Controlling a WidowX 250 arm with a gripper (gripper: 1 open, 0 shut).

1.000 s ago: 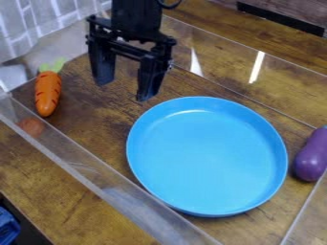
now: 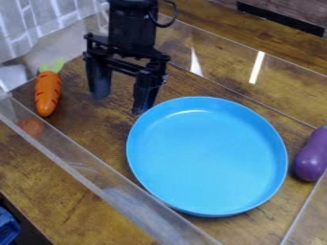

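My black gripper (image 2: 121, 86) hangs over the wooden floor of the tray at the upper middle, open, its two fingers spread apart with nothing visible between them. An orange carrot toy (image 2: 46, 93) with green leaves lies at the left, apart from the gripper. A large blue plate (image 2: 206, 156) fills the lower right middle, just in front of the gripper. A purple eggplant toy (image 2: 311, 154) lies at the right edge, beside the plate.
Clear plastic walls run along the lower left and the back. Bare wood (image 2: 76, 153) shows left of the plate and at the upper right. A dark blue object sits outside at the bottom left corner.
The gripper has shifted slightly left over the last second. The carrot, plate and eggplant look unmoved.
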